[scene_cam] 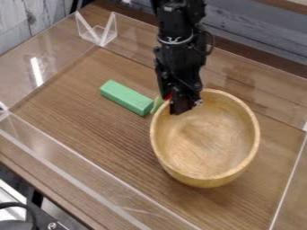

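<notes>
A large round tan bowl (206,144) sits on the wooden table at the centre right. The black gripper (180,97) reaches down from the top to the bowl's upper left rim. It is shut there, with a small bit of red showing by its fingertips; whether that is a held object is hard to tell. Left of the gripper lies a green block (126,97), apart from it. A small bit of light green shows beside the bowl's rim, under the gripper.
A clear plastic container (96,29) stands at the upper left. The wooden table (72,144) is clear at the left and front. A grey ledge runs along the back right, and a dark cable shows at the bottom left corner.
</notes>
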